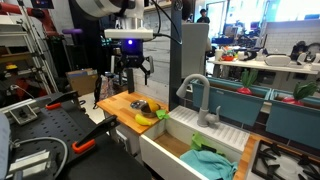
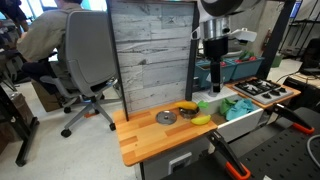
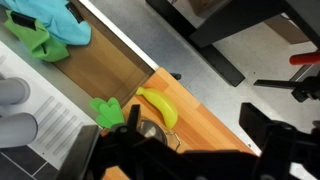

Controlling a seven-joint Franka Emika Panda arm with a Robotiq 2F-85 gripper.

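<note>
My gripper (image 1: 137, 74) hangs open above the wooden counter (image 1: 119, 104), nothing between its fingers. Below it in exterior view 1 lie a yellow banana (image 1: 145, 121), a small metal pot (image 1: 150, 106) and a green item (image 1: 161, 114). Exterior view 2 shows the banana (image 2: 201, 120) in front of the pot (image 2: 188, 113), with a round silver lid (image 2: 165, 117) to their left and an orange-yellow item behind the pot. From the wrist, the banana (image 3: 160, 104) lies between the green item (image 3: 106, 112) and bare wood; dark fingers partly cover the pot.
A white sink (image 1: 170, 144) with a teal cloth (image 1: 207, 164) inside adjoins the counter. The tall grey faucet (image 1: 205, 97) rises behind it. A stove (image 1: 280, 160) stands at the far right, and a wooden panel wall backs the counter.
</note>
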